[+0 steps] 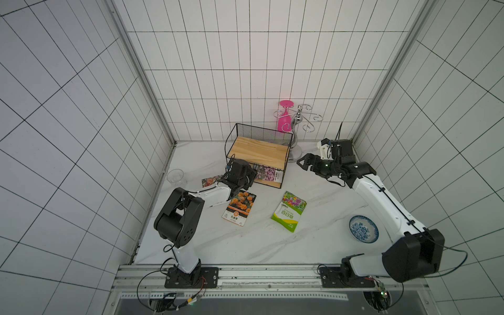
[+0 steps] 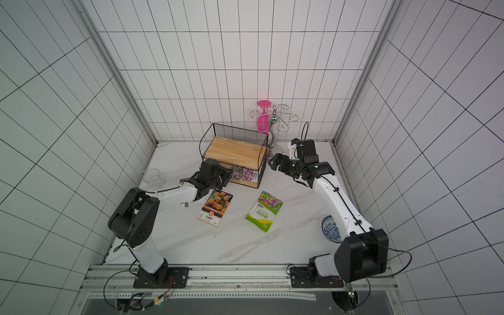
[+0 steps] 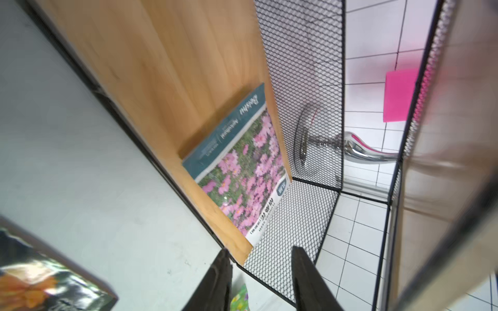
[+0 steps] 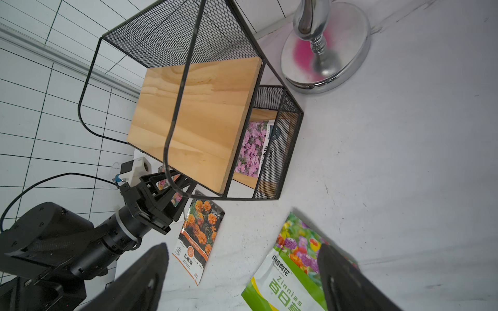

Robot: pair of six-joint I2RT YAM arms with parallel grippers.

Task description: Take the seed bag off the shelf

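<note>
A seed bag with pink flowers (image 3: pixel 249 168) lies on the lower wooden board of the black mesh shelf (image 3: pixel 223 93), under the upper board (image 1: pixel 261 150). In the left wrist view the whole bag shows, ahead of my left gripper and apart from it. That gripper stands open at the shelf's front left, empty between its fingers. My right gripper (image 1: pixel 301 161) hangs right of the shelf, its fingers (image 4: pixel 150 280) spread with nothing held. From above, my left gripper hides part of the lower tier.
An orange-flower bag (image 1: pixel 239 208) and a green zinnia bag (image 1: pixel 289 211) lie before the shelf; another bag (image 1: pixel 211 181) lies to its left. Behind stands a chrome rack (image 1: pixel 297 118) with a pink glass (image 1: pixel 285 123). A clear glass (image 1: pixel 176 177) and a blue bowl (image 1: pixel 363 229) are farther out.
</note>
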